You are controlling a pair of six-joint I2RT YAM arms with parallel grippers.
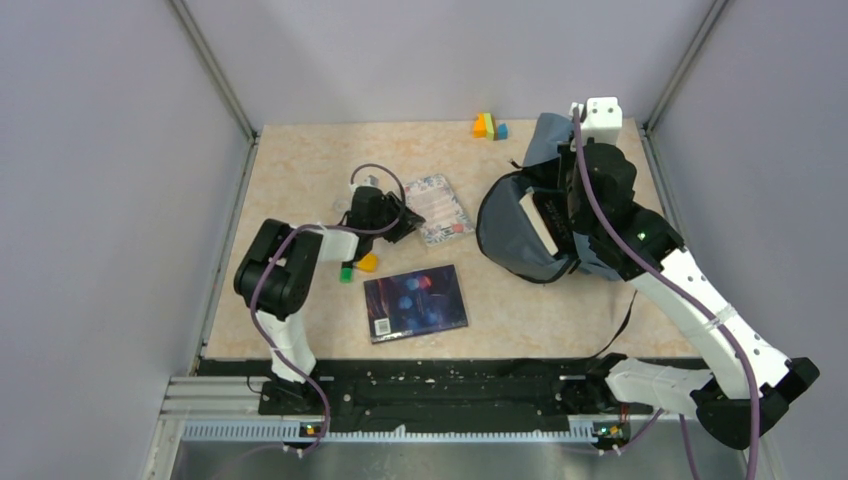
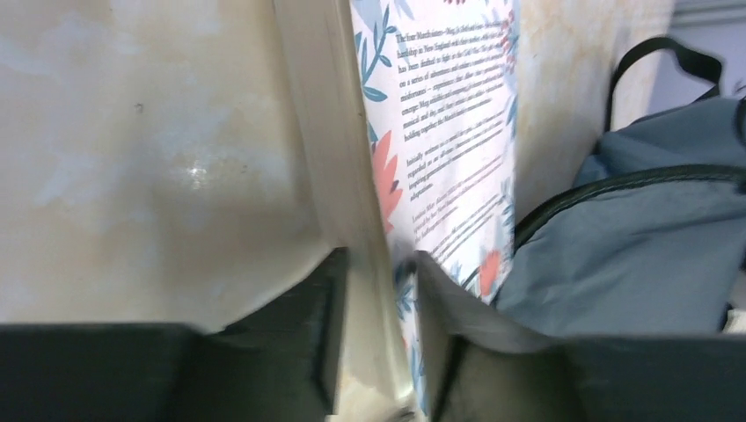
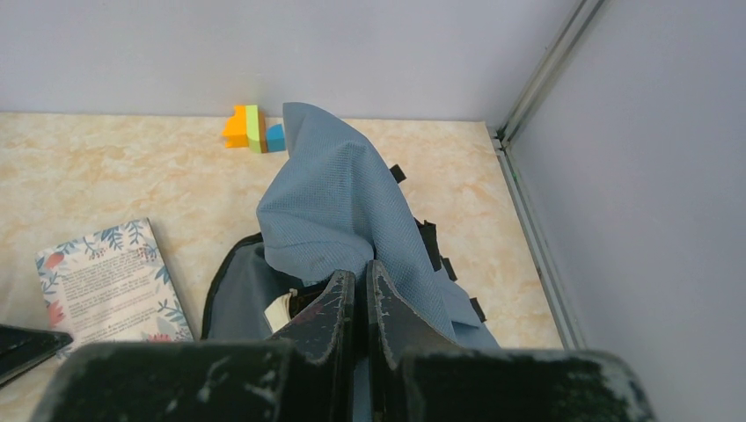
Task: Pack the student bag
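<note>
A thin floral-covered book with printed text (image 1: 440, 208) lies flat on the left-centre of the table. My left gripper (image 1: 416, 222) is at its left edge. In the left wrist view, its part-open fingers (image 2: 330, 303) straddle the book's pale page edges. A grey-blue student bag (image 1: 525, 235) gapes at the right, with a pale-edged book (image 1: 538, 224) inside. My right gripper is shut at a raised fold of the bag's cloth (image 3: 325, 193), which gathers into folds at its fingertips.
A dark, blue-and-red covered book (image 1: 416, 302) lies flat at the front. Coloured blocks (image 1: 485, 127) stand at the back edge. A yellow piece (image 1: 367, 262) and a green piece (image 1: 346, 273) sit close by the left arm. Bare table separates the floral book from the bag.
</note>
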